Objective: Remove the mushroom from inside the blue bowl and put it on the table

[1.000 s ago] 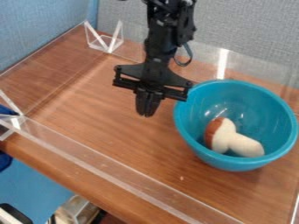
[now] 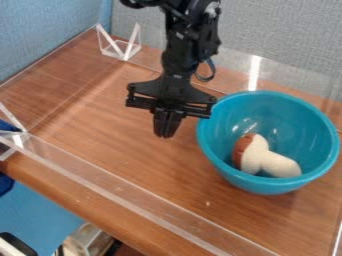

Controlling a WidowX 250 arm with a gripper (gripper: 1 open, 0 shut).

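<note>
The toy mushroom (image 2: 266,158), white with a reddish-brown cap, lies on its side inside the blue bowl (image 2: 215,150), at the right of the table. Left of the bowl, over bare wood, hangs my black gripper (image 2: 166,133), pointing down. Its fingers are together with nothing between them, clear of the mushroom.
A white wire-like bracket (image 2: 119,43) stands at the far left corner. Clear plastic edging (image 2: 127,195) runs along the table's front. Open wood spreads left of and in front of the bowl, and a grey wall (image 2: 274,40) closes off the back.
The mushroom and bowl have stayed put.
</note>
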